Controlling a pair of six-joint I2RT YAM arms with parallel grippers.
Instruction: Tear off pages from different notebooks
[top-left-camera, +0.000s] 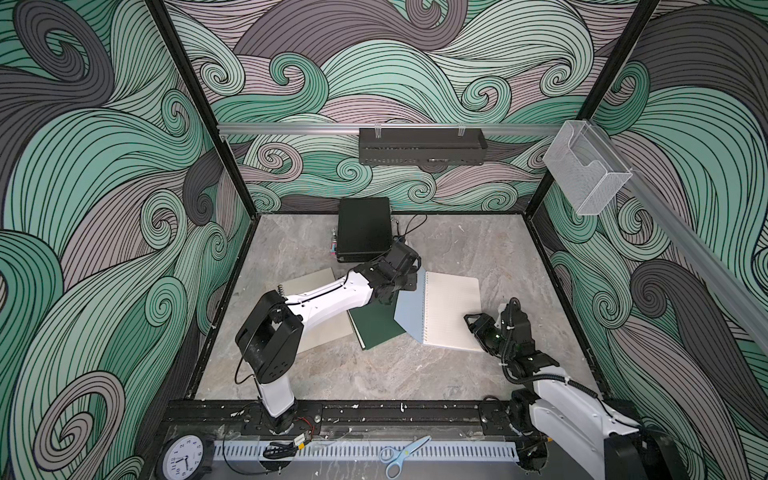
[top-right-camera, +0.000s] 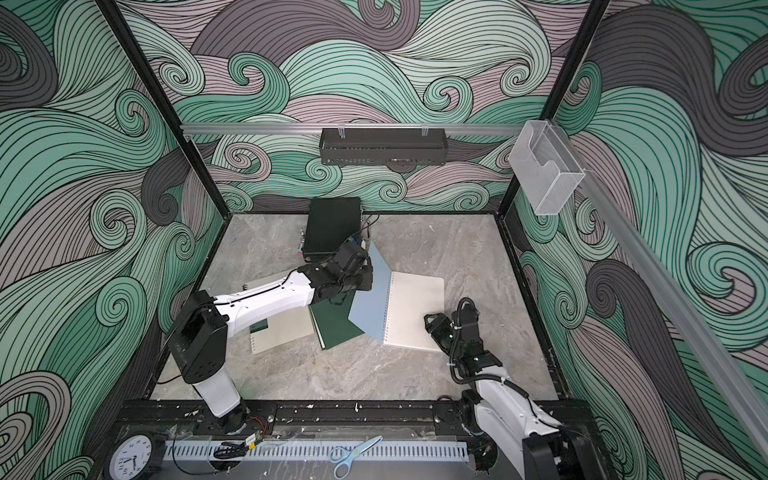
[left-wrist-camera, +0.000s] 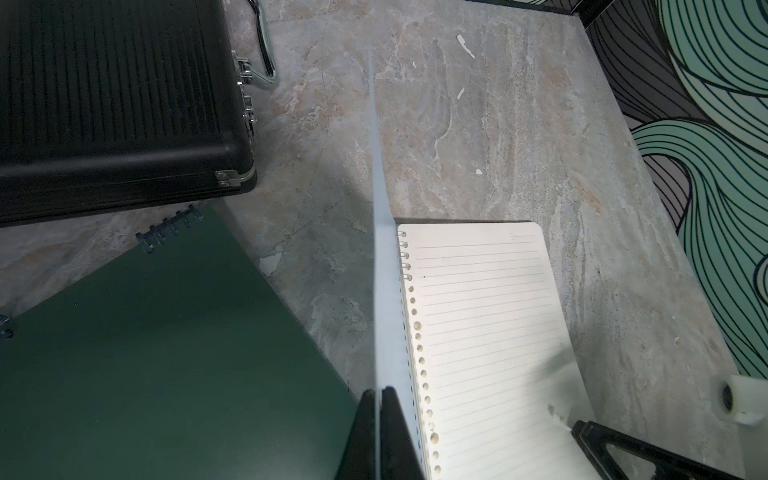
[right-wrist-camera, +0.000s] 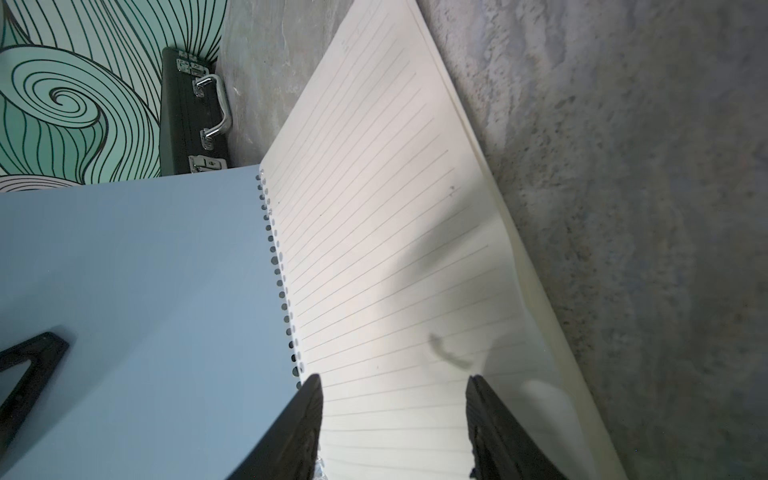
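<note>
A spiral notebook lies open at a cream lined page (top-left-camera: 452, 312), right of centre. Its light blue cover stands raised at the left, seen nearly edge-on in the left wrist view. My left gripper is shut on the edge of that blue cover (left-wrist-camera: 385, 320). Over the lower right part of the page, my right gripper is open, and nothing is gripped between its fingers. Whether its tips touch the paper I cannot tell. A dark green notebook (left-wrist-camera: 160, 344) lies left of the blue cover, and another cream notebook (top-left-camera: 324, 340) is partly hidden under my left arm.
A black case (top-left-camera: 364, 228) with a metal handle stands at the back, just beyond the green notebook. White scraps (left-wrist-camera: 465, 46) dot the table behind the open notebook. Scissors (top-left-camera: 404, 456) lie outside the front edge. The back right is free.
</note>
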